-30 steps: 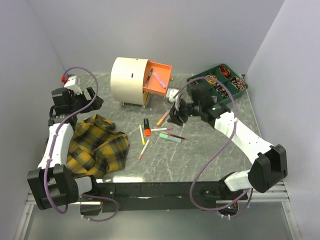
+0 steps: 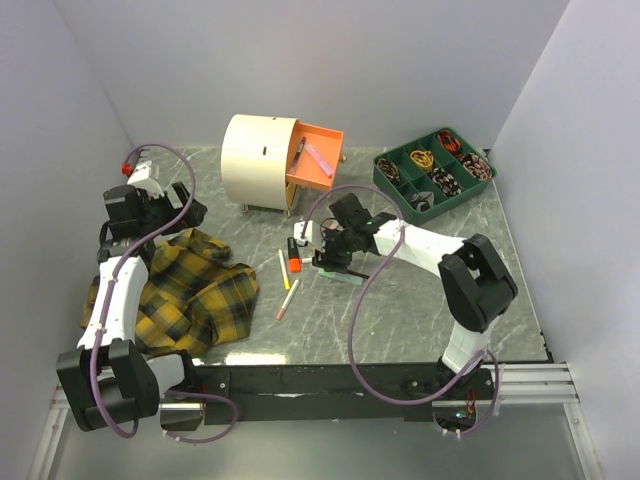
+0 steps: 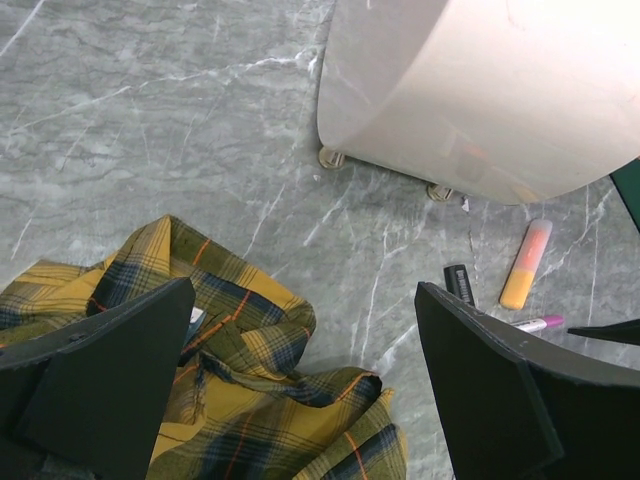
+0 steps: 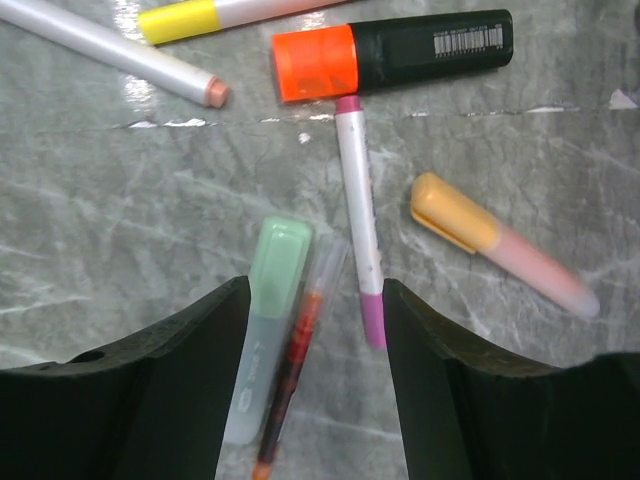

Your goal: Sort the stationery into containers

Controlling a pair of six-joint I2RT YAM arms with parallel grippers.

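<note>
My right gripper hovers over the pens, fingers apart. In the right wrist view a green-capped marker [image 4: 265, 330], a dark-red pen [image 4: 300, 345] and a white pen with magenta ends [image 4: 362, 210] lie below its fingertips, none visibly held. Near them are a black marker with an orange end [image 4: 400, 52], an orange-capped pink marker [image 4: 500, 245], a white pen [image 4: 110, 50] and a yellow-tipped pen [image 4: 210, 15]. An orange drawer [image 2: 322, 140] pulled from the cream cabinet [image 2: 252, 165] holds several pens. My left gripper is open above the plaid cloth, empty.
The crumpled plaid cloth [image 2: 205, 290] covers the left of the table. A green compartment box [image 2: 468, 198] with coiled cables stands at the back right. Bare marble [image 2: 440, 310] shows at the right front. A purple cable loops along each arm.
Over the last second my right gripper has moved left and toward the front, from right of the pens to above them. The left arm has barely shifted, and the pens appear unmoved.
</note>
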